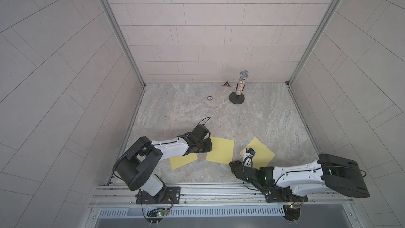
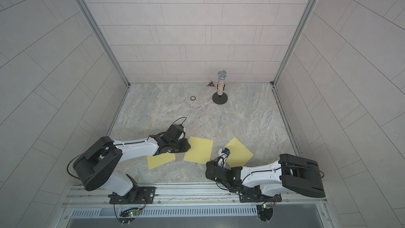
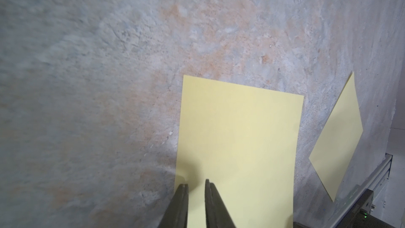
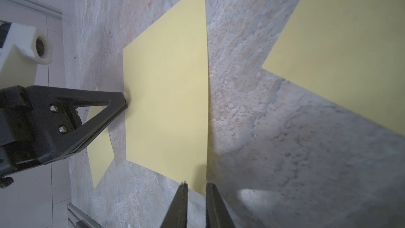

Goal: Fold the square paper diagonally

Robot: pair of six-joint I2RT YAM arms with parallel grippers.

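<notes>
The middle yellow square paper lies flat and unfolded on the table, between the two arms. My left gripper is over its left edge, fingertips a little apart with no paper seen gripped between them. At the paper's near right corner, my right gripper has its fingertips slightly apart too, one on each side of the corner in its wrist view. Whether those fingers touch the paper cannot be made out. The top views leave both sets of fingertips poorly resolved behind dark gripper bodies.
Another yellow paper lies partly under the left arm, and a third lies turned to the right, partly behind the right gripper. A microphone on a stand and a small round object are at the back. The table centre is otherwise clear.
</notes>
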